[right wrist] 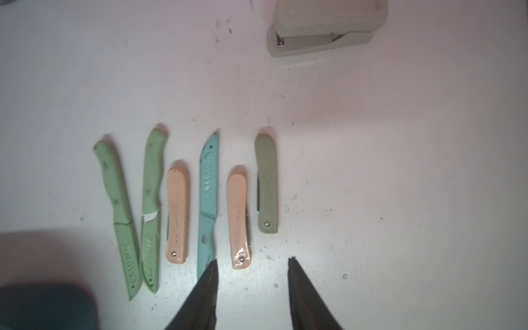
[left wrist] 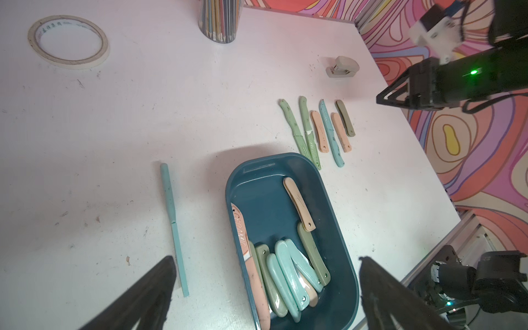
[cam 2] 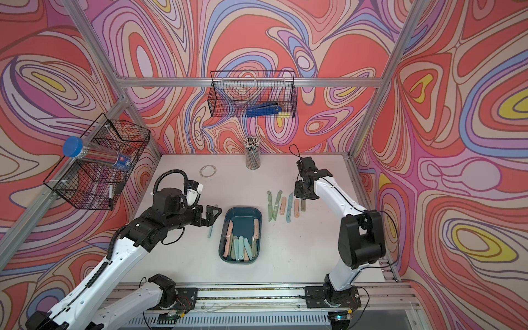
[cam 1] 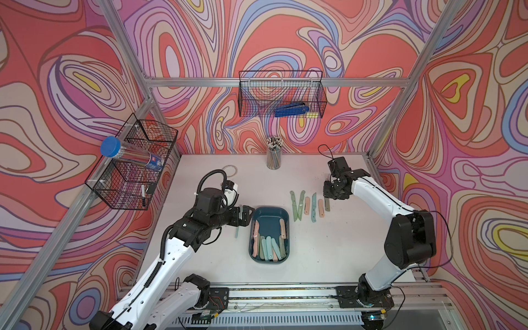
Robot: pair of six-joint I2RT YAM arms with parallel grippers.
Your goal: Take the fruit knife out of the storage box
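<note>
The dark teal storage box [left wrist: 264, 206] holds several pink, green and light-blue knives, such as a peach knife [left wrist: 298, 203]. To its right on the table lies a row of knives, among them an olive folding knife [right wrist: 267, 181] and a blue knife [right wrist: 208, 181]. A pale blue knife [left wrist: 170, 200] lies left of the box. My left gripper hangs open over the box's near left area, nothing between its fingers. My right gripper is above the knife row, its fingers apart with nothing between them.
A stapler [right wrist: 330, 16] sits behind the row. A pencil holder [left wrist: 219, 22] and tape roll [left wrist: 68, 59] are at the back. Wire baskets [cam 1: 281, 93] hang on the frame. The table's front right [cam 1: 335, 247] is clear.
</note>
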